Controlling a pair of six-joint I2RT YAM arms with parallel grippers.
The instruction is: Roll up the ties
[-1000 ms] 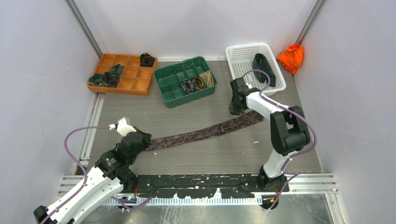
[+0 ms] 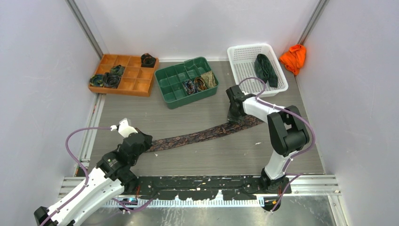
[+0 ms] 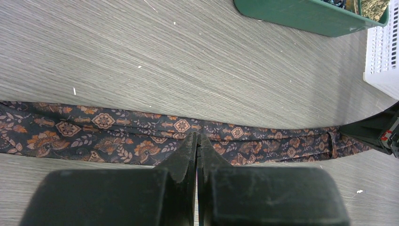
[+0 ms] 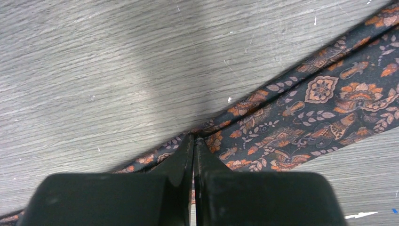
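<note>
A dark paisley tie (image 2: 188, 139) lies stretched flat in a long strip across the table, with lengthwise creases (image 3: 117, 136). My right gripper is down on the strip towards its right part, shut on the fabric at a crease along the upper fold. My left gripper hangs above the tie's left part; its fingertips look close together from above, with nothing seen between them, and I cannot tell from the frames how far apart they stand.
An orange divided tray (image 2: 134, 84) and a green divided box (image 2: 171, 96), both holding rolled ties, stand at the back. A white basket (image 2: 242, 56) with dark green cloth is back right, beside orange cloth (image 2: 292, 59). The table front is clear.
My right gripper has moved left and towards the front, down onto the tie. The left arm has not visibly moved.
</note>
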